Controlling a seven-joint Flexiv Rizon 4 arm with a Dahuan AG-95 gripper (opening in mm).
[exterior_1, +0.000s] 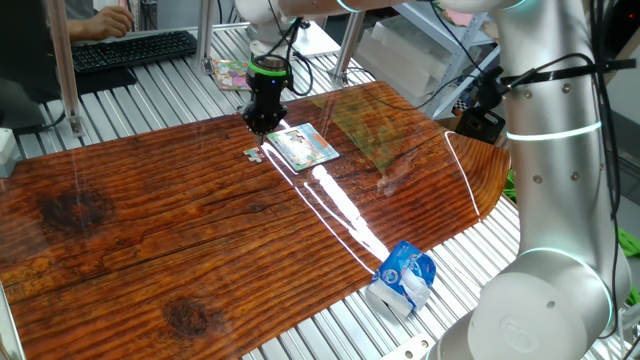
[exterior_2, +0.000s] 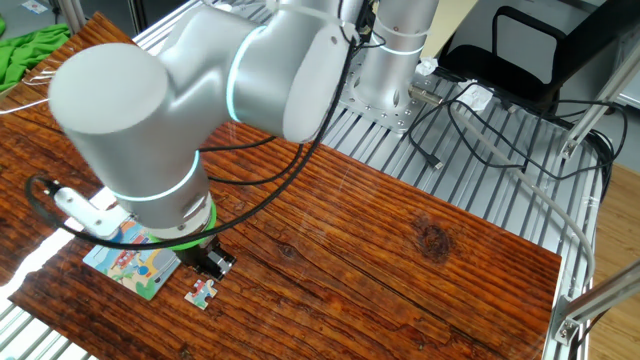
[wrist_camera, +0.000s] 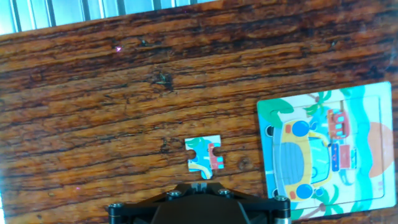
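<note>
A small puzzle piece (wrist_camera: 204, 157) with green, blue and red print lies flat on the brown wooden board. Beside it rests the puzzle tray (wrist_camera: 263, 149), printed with a yellow car; in exterior view 2 the piece (exterior_2: 201, 293) is just off the tray (exterior_2: 118, 262). My gripper shows at the bottom of the wrist view, its fingertips together and nothing seen between them. It hangs over the board close to the piece, apart from it in the wrist view. In exterior view 1 the gripper (exterior_1: 261, 134) stands behind the tray (exterior_1: 305, 148), near the loose piece (exterior_1: 254, 155).
A blue and white soft packet (exterior_1: 403, 275) lies at the board's near edge. Another colourful puzzle (exterior_1: 231, 74) is on the slatted table beyond, near a keyboard (exterior_1: 135, 52) and a person's hand (exterior_1: 100, 23). Much of the wooden board (exterior_1: 150, 230) is bare.
</note>
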